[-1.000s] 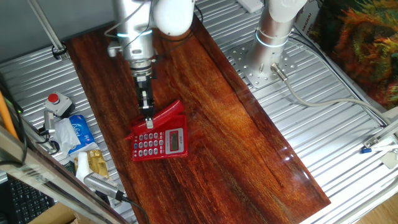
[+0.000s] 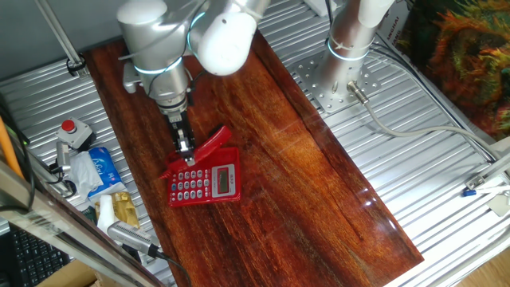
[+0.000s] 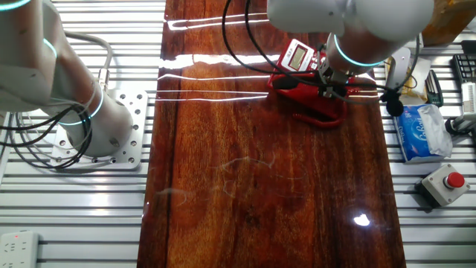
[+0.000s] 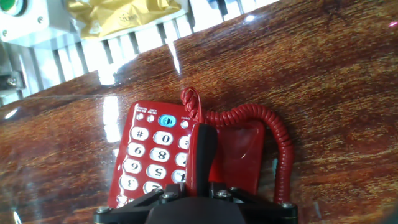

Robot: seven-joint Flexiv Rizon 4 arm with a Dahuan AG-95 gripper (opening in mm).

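Note:
A red desk telephone (image 2: 225, 182) with white keys and a small display lies on the brown wooden board. Its red handset (image 2: 212, 143) is slanted across the phone's back edge, at an angle to the base. My gripper (image 2: 185, 151) is over the handset from above, near its left half. In the wrist view the handset (image 4: 198, 155) stands between the fingers, which look shut on it; the contact itself is partly hidden. The coiled red cord (image 4: 283, 140) loops beside the base. In exterior view 2 the arm hides part of the phone (image 3: 299, 57).
Most of the wooden board (image 2: 295, 199) is clear. Off its left side are a blue-and-white tissue pack (image 2: 101, 171), a gold packet (image 2: 125, 208) and a red-button box (image 2: 73, 132).
My gripper has moved slightly left in exterior view 1 over the last second. The handset's right end has shifted a little left; the phone base has stayed put.

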